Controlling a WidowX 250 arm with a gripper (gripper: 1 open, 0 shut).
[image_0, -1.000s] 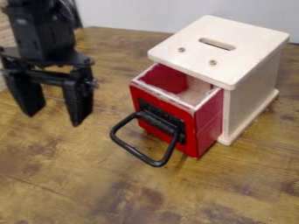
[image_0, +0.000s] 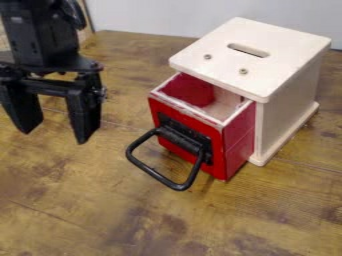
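Note:
My gripper (image_0: 51, 108) hangs at the left of the view, black, its two fingers spread apart with nothing visible between them. To its right stands a pale wooden box (image_0: 283, 80) with a slot and two screws on top. Its red drawer (image_0: 230, 155) is pulled out, showing a red interior that looks empty in the visible part. A black loop handle (image_0: 167, 180) on the drawer front sticks out toward the lower left, apart from the gripper.
The wooden table (image_0: 120, 225) is bare in the foreground and behind the gripper. A light object (image_0: 78, 15) is partly visible at the top left edge.
My gripper has moved slightly to the left over the last second. The box, drawer and handle look unchanged.

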